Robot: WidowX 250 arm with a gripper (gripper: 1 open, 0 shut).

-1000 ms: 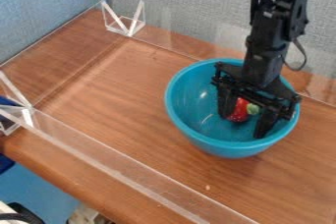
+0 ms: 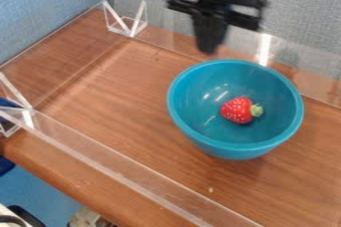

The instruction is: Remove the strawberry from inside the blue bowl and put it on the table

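Observation:
Inside the blue bowl (image 2: 186, 123) lies a red strawberry (image 2: 237, 111) with a pale green top, resting on the bowl's floor to the right of its middle. The bowl stands on the wooden table (image 2: 114, 87), right of the centre of the view. My black gripper (image 2: 210, 42) hangs blurred above and behind the bowl, clear of the strawberry. Its blur hides whether the fingers are apart.
Clear low walls (image 2: 127, 171) run along the table's front and back. A clear plastic bracket (image 2: 126, 19) sits at the back left corner. Bare tabletop spreads left of the bowl, with a smaller patch to its right.
The gripper was down in the bowl around the strawberry; it has since risen up and back, to the left. Its fingers missed the strawberry as they closed, and came up empty. The strawberry now lies in the bowl, free of the fingers.

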